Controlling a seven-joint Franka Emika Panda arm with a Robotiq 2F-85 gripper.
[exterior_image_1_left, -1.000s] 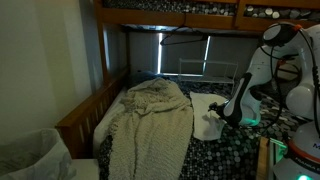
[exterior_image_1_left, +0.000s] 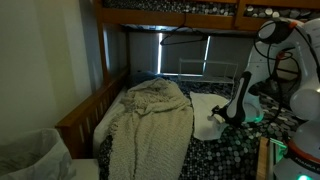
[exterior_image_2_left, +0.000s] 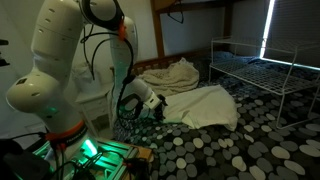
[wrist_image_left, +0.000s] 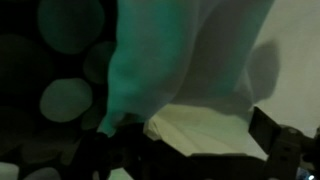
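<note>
A white cloth (exterior_image_2_left: 205, 105) lies spread on the bed beside the blanket, over the dark spotted surface. My gripper is open above it, the two dark fingers standing well apart in the wrist view. A raised, teal-tinted fold of cloth (wrist_image_left: 150, 60) fills the upper middle of that view and comes down close to the left finger; whether they touch cannot be told. In exterior view 1 the gripper (exterior_image_1_left: 216, 115) is small and dark at the cloth's right side.
A beige knitted blanket (exterior_image_1_left: 150, 135) covers the bed left of the cloth. Behind stands a white wire rack (exterior_image_2_left: 270, 75). At the lower left is a pale bin (exterior_image_1_left: 35, 155). Dark spotted fabric (exterior_image_2_left: 210, 150) lies bare in front of the cloth.
The arm's pose near the cloth has shifted slightly over the last second. The blanket and the bed look unchanged.
</note>
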